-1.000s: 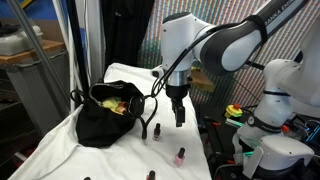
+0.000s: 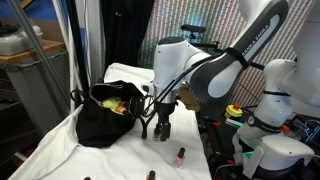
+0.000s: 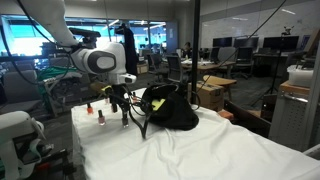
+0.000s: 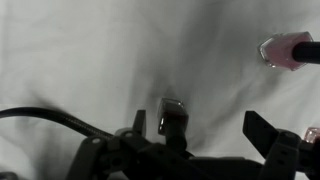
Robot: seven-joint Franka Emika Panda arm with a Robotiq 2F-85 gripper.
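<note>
Over the white-covered table, my gripper is open in the wrist view. A small dark-capped bottle shows in the gap between its fingers, closer to the left one. That bottle's lower end is visible against the cloth, and I see no finger touching it. In exterior view 1 the gripper hangs low over this bottle, partly covering it. A pink bottle with a black cap stands off to the upper right in the wrist view.
A black bag with yellow and red contents lies open left of the gripper. Another pink bottle and a dark-topped bottle stand nearer the front. A black cable runs along the cloth. The right side of the table is bare.
The gripper has come down and to the left in exterior view 1, closing in on the bottle beside the bag. The bottles and bag appear unmoved.
</note>
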